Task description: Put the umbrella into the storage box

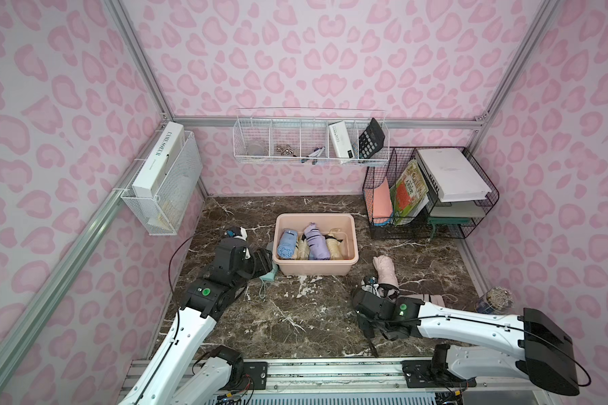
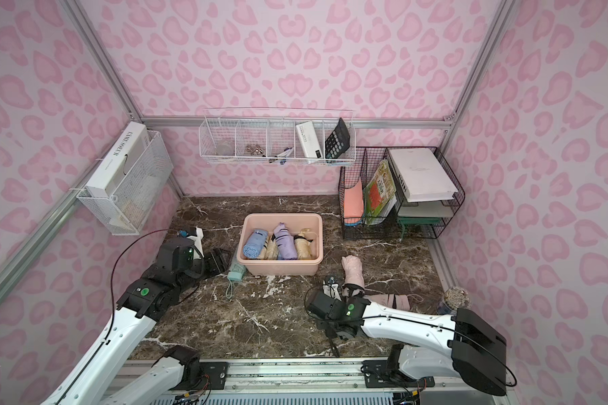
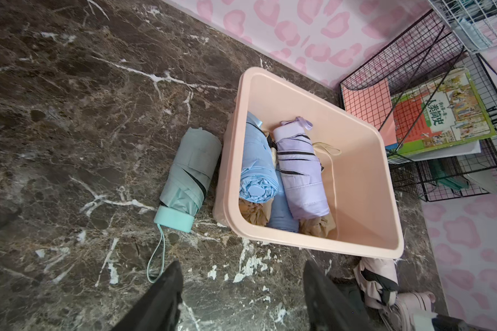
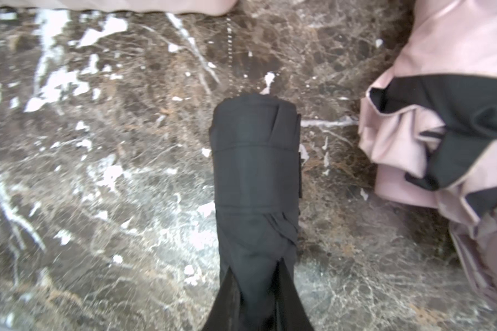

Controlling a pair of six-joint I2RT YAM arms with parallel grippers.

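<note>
A pink storage box holds rolled umbrellas, among them a blue one and a lilac one. A mint umbrella lies outside, along the box's left side. My left gripper is above the table at the box's left, its fingers apart with nothing between them. In the right wrist view my right gripper is shut on a black umbrella, right of and in front of the box. A pink umbrella with black trim lies beside it.
A black wire rack with books and papers stands at the back right. A white wire basket hangs on the back wall, another on the left wall. The front left of the table is clear.
</note>
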